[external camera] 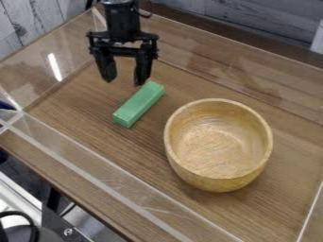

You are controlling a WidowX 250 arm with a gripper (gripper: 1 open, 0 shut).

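Note:
My gripper (pixel 123 72) is at the upper left of the camera view, open, its dark fingers spread above and behind a green rectangular block (pixel 138 104), which lies flat and diagonal on the wooden table (pixel 76 142). Nothing shows between the fingers.
A large round tan bowl (pixel 217 142) takes up the right of the table. The left and the far right back of the table are otherwise clear. A dark cable lies at the lower left edge.

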